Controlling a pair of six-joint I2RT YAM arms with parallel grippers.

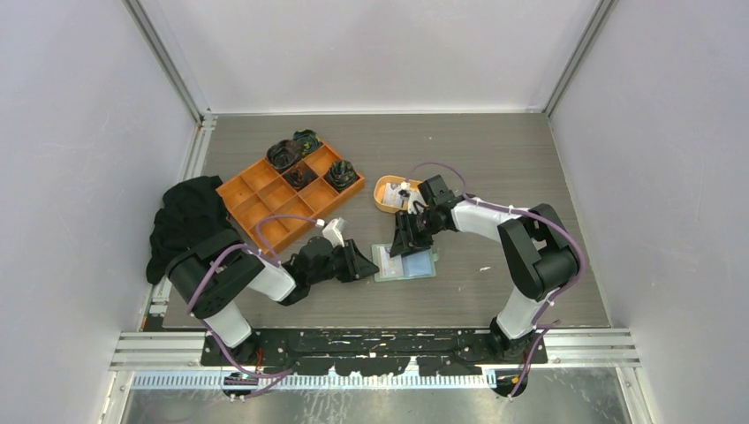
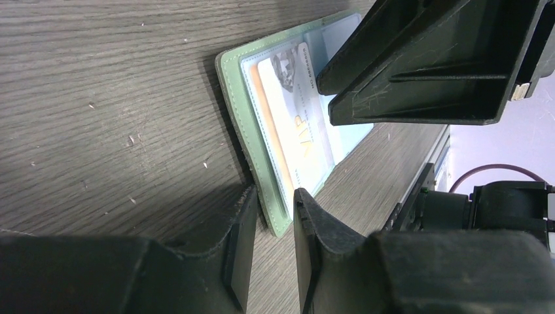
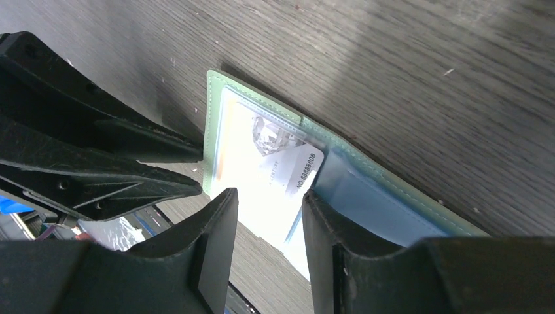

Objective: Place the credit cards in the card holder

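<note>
The green card holder (image 1: 404, 272) lies on the table, with a white card (image 2: 294, 124) showing a diamond picture in its left pocket and a blue pocket (image 3: 379, 209) beside it. My left gripper is at the holder's near edge in the left wrist view, its fingers close round the green corner; how firmly is hard to see. My right gripper is over the holder, part open, with no card seen held between its fingers.
An orange tub (image 1: 380, 193) with cards stands behind the holder. A wooden divided tray (image 1: 265, 204) with dark bundles sits at the back left, black cloth (image 1: 181, 221) at the far left. The back right is clear.
</note>
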